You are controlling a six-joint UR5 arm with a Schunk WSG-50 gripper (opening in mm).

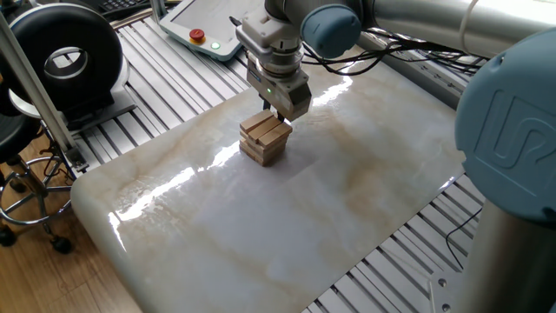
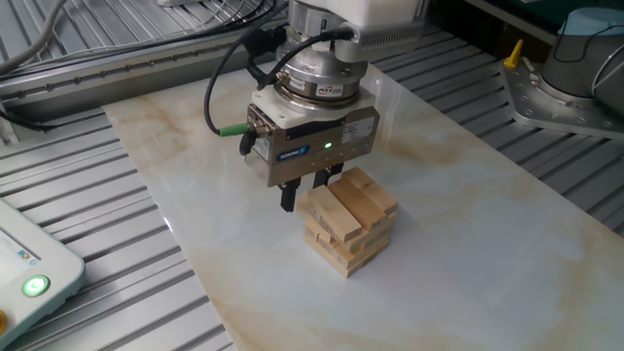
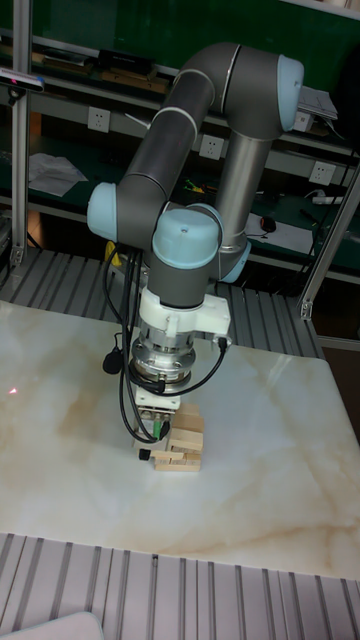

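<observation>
A short stack of light wooden blocks (image 2: 348,234) stands on the glossy marbled board, with several blocks side by side on its top layer. My gripper (image 2: 304,192) points down close behind the stack. Its two black fingers (image 2: 288,198) stand apart, and nothing shows between them. The second finger is partly covered by the stack's top blocks, so contact there cannot be told. In exterior view 1, the gripper (image 1: 274,112) is just past the stack (image 1: 264,139). Exterior view 3 has the stack (image 3: 179,448) partly behind the gripper's body and cables.
The marbled board (image 1: 261,235) is otherwise bare, with wide free room around the stack. Slatted metal table (image 1: 382,274) borders it. A teach pendant with a red stop button (image 1: 198,36) lies at the far edge. Cables (image 3: 128,363) hang along the wrist.
</observation>
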